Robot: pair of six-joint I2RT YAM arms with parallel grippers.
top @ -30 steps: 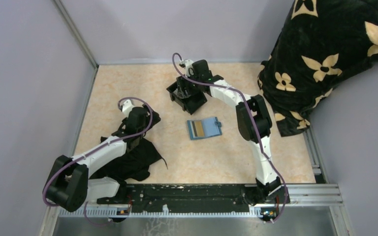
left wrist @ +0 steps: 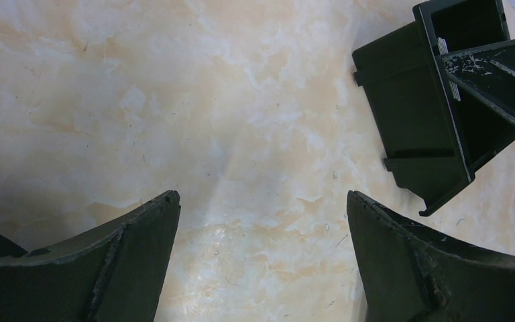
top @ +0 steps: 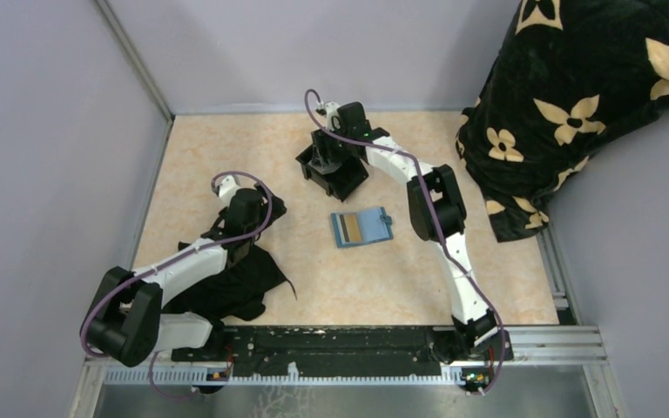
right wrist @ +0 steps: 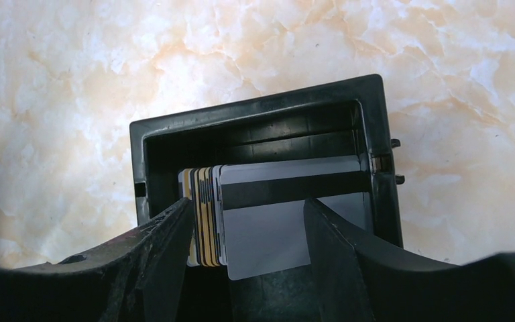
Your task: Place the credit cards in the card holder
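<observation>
In the right wrist view, a black box (right wrist: 261, 105) holds a silver-white card (right wrist: 268, 241) with a dark stripe, its broad face showing. Several cards (right wrist: 204, 221) stand on edge in a stack at its left. Over the box, the fingers of my right gripper are apart, and I see nothing pinched between them. One finger (right wrist: 338, 248) covers part of the silver card. The blue card holder (top: 375, 225) lies open on the table, a gold card (top: 351, 228) in its left side. My left gripper stands open above bare table, left of the box.
A black cloth (top: 244, 287) lies beneath the left arm. At the right leans a large dark cushion (top: 566, 113) with flowers. Free table surrounds the card holder, and a wall (top: 279, 61) closes off the back.
My right gripper has shifted slightly toward the back over the box, and its arm's elbow has swung left. The left arm has crept a little right. The card holder has stayed put.
</observation>
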